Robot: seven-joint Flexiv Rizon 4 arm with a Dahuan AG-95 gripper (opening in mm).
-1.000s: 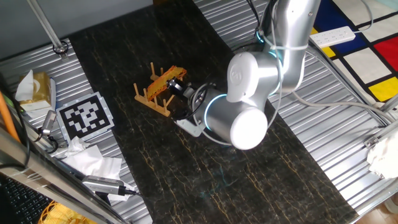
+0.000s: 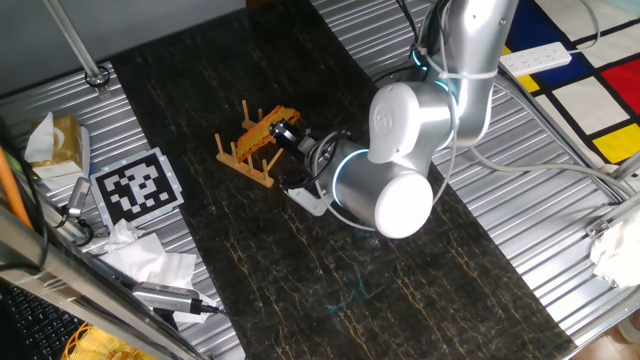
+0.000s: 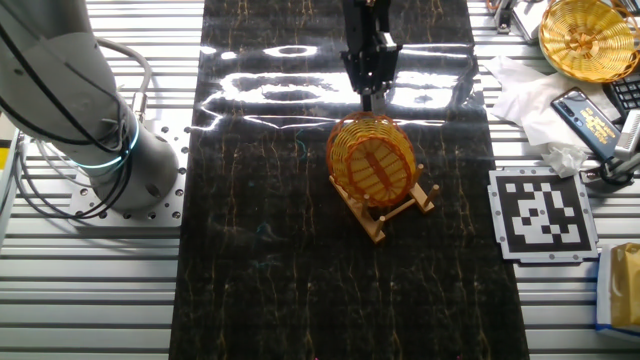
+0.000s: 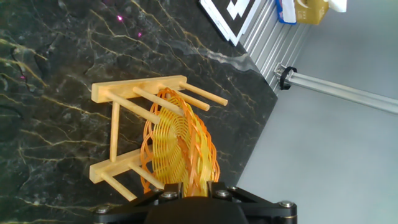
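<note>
A yellow wicker basket [image 3: 378,168] with an orange braided rim stands on edge in a small wooden rack [image 2: 246,170]. In the wrist view the basket [image 4: 171,146] sits among the pegs of the rack [image 4: 140,87], leaning slightly. My gripper is at the basket's near edge, its fingers close together with the rim between them. From the second exterior view, the gripper [image 3: 372,100] meets the upper edge of the basket. The fingertips are partly hidden behind the rim in the first exterior view.
The dark marbled tabletop [image 2: 330,270] is clear around the rack. A marker board [image 2: 138,188], a tissue box [image 2: 58,150] and crumpled white tissue [image 2: 150,258] lie off its far side. Another wicker basket [image 3: 590,40] and a phone [image 3: 586,122] are beyond the edge.
The arm has shifted very slightly, its wrist a touch up and right in the first exterior view. The basket and rack look unmoved.
</note>
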